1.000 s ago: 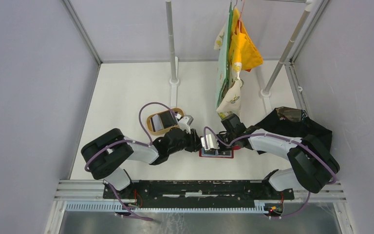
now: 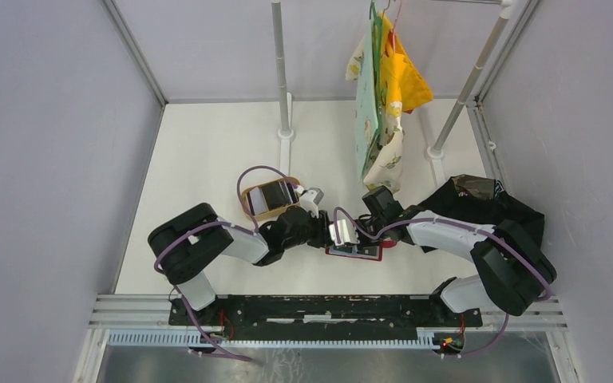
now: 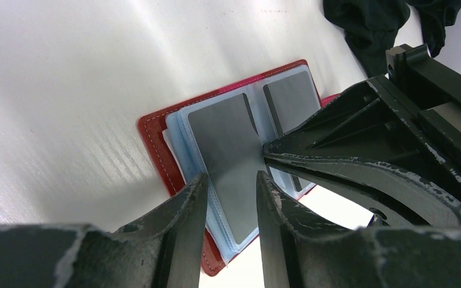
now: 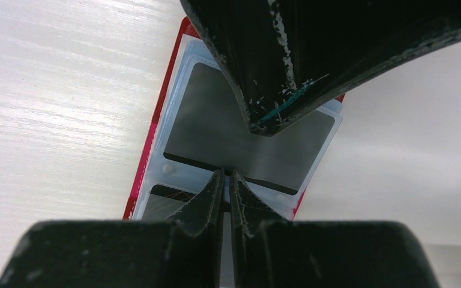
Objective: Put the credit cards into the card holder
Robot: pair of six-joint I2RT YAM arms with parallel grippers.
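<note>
A red card holder (image 3: 156, 147) with translucent sleeves and grey cards (image 3: 222, 156) (image 4: 246, 150) lies open on the table. My left gripper is low over the holder's left end in its wrist view; its fingertips are at the sleeve, and what lies between them is unclear. My right gripper is over the middle of the holder, fingertips close together at the grey cards' band; whether it grips anything is hidden.
An orange-rimmed tray (image 2: 267, 199) with cards stands left behind the left gripper. Hanging cloths (image 2: 391, 80) are at the back, a black cloth (image 2: 511, 215) at the right. The back-left table is otherwise clear.
My left arm has moved slightly right toward the holder. The right arm looks unmoved.
</note>
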